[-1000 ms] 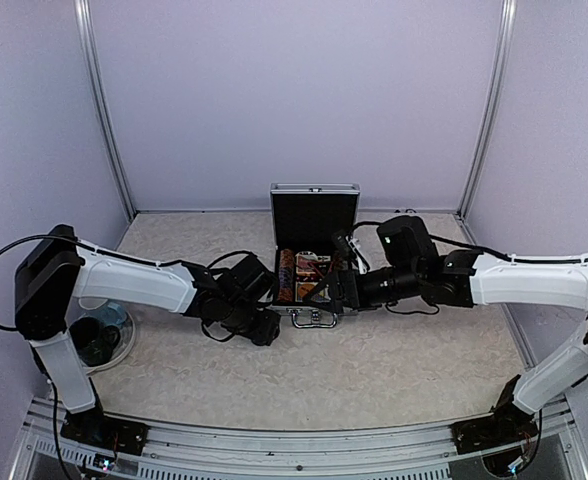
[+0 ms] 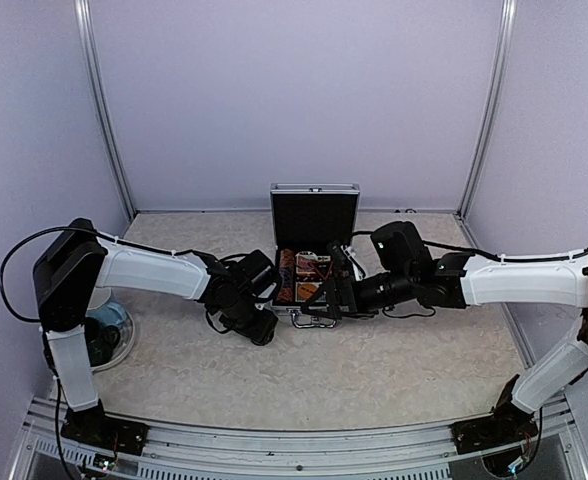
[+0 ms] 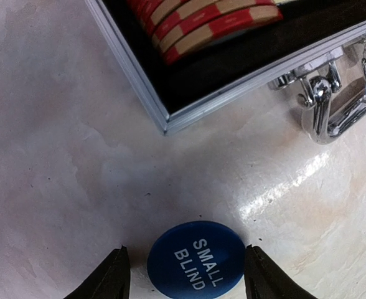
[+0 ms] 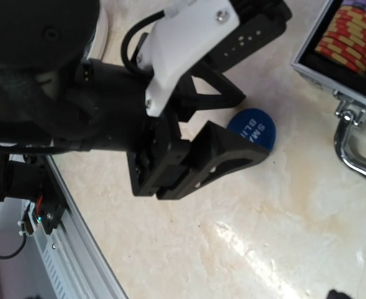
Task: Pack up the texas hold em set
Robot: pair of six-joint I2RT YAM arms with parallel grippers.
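An open silver case with chips and cards stands at the centre; its corner, handle and red chips show in the left wrist view. A blue SMALL BLIND button lies on the table beside the case, between the part-open fingers of my left gripper; whether they touch it is unclear. The button also shows in the right wrist view, with the left gripper around it. My right gripper is over the case's front right, its fingertips mostly out of its own view; that view shows little of its fingers.
A round tray with cups and dark items sits at the far left. The table's back corners are clear.
My left arm has shifted slightly right and its elbow has moved toward the middle. The right arm has moved slightly; the case is unchanged.
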